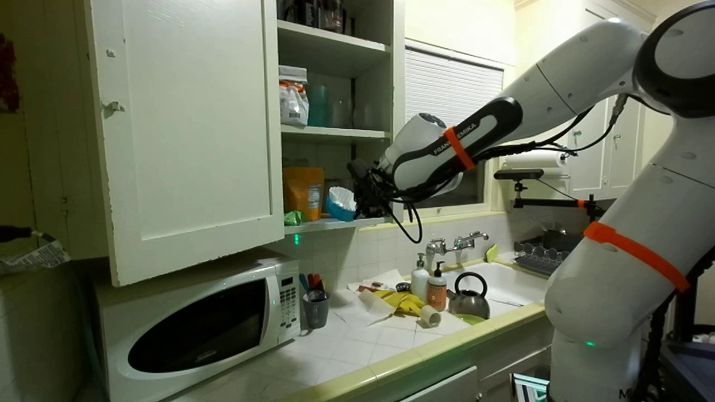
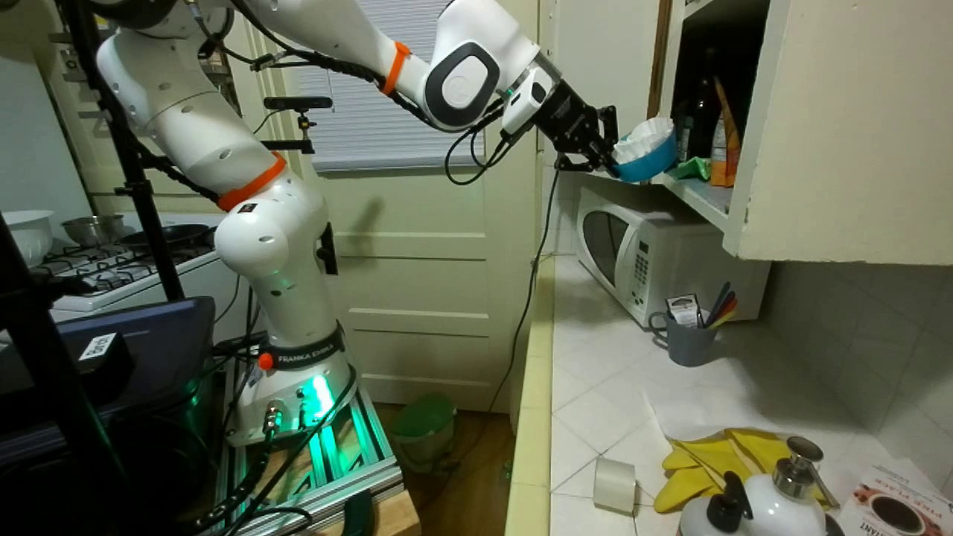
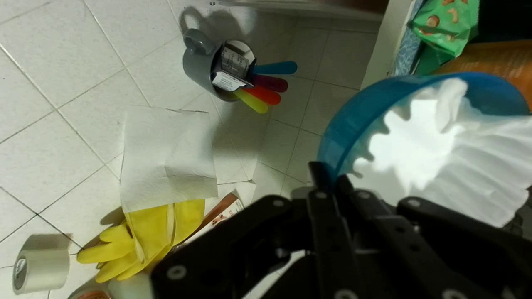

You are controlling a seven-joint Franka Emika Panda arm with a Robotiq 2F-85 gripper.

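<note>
A blue bowl with white paper coffee filters inside is in my gripper, whose fingers are shut on its rim. In the first exterior view the blue bowl is tilted, at the front of the open cupboard's lowest shelf. My gripper comes to it from the right. The second exterior view shows the bowl up at shelf height, above the microwave. Whether its underside touches the shelf cannot be made out.
An orange pouch and a green snack bag stand on that shelf, left of the bowl. The open cupboard door hangs at left. Below are a microwave, a grey mug with utensils, and yellow gloves.
</note>
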